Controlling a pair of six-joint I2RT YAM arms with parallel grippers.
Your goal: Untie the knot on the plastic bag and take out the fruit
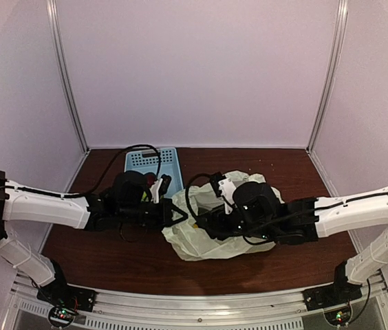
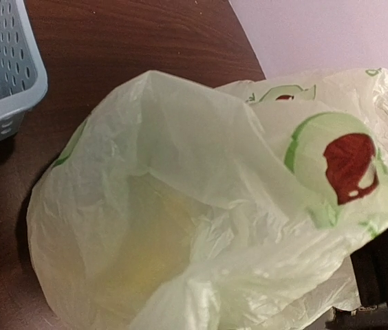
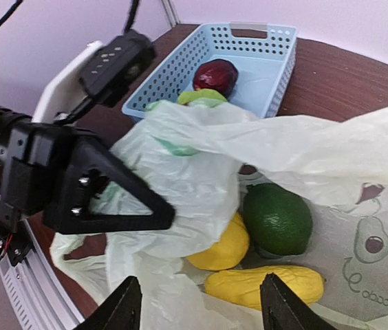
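The pale plastic bag [image 1: 187, 244] with green and red print [image 2: 349, 165] lies open in the middle of the table. Inside it, the right wrist view shows a dark green fruit [image 3: 276, 216], a yellow round fruit [image 3: 218, 247] and a long yellow fruit [image 3: 263, 285]. My left gripper [image 1: 177, 214] is shut at the bag's left part, pinching or touching its edge; I cannot tell which. My right gripper [image 1: 204, 223] is over the bag, fingers part open above the yellow fruit, with nothing visible between them.
A blue basket [image 1: 170, 161] at the back left holds a dark red fruit [image 3: 214, 77] and a light green item [image 3: 204, 97]. The table [image 1: 111, 265] is clear at the front left and back right. Walls enclose the sides and back.
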